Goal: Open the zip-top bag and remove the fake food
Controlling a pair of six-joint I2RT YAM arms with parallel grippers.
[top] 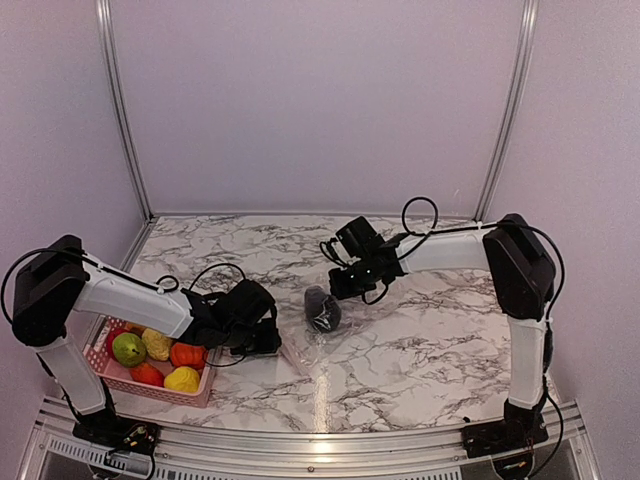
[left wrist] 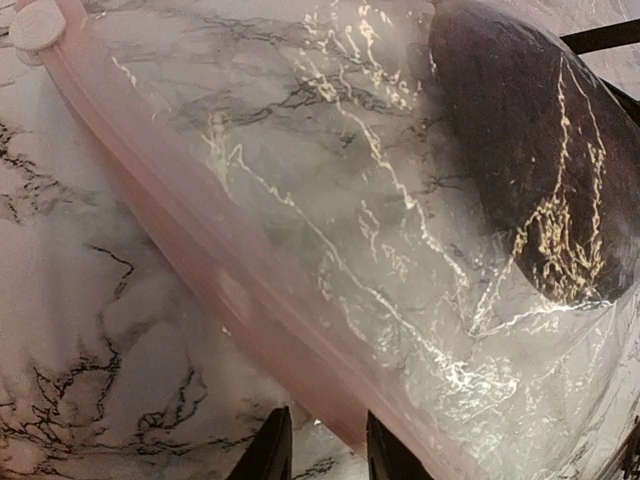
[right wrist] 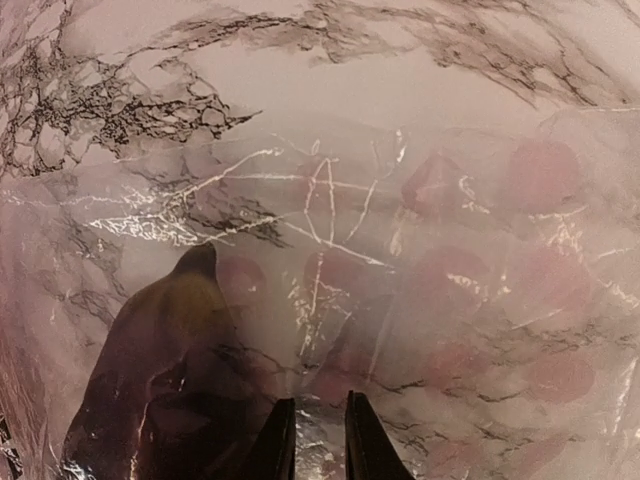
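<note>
A clear zip top bag lies on the marble table with dark purple fake food inside it. In the right wrist view the food shows a stem-like tip. The bag's pink zip strip, with a round slider at one end, runs diagonally through the left wrist view. My left gripper is part open at this strip, its fingers apart. Over the bag beside the food, my right gripper is closed down on the bag's clear plastic, its fingertips slightly apart.
At the front left, a pink basket holds several pieces of fake fruit, partly under the left arm. The table's right side and back are free.
</note>
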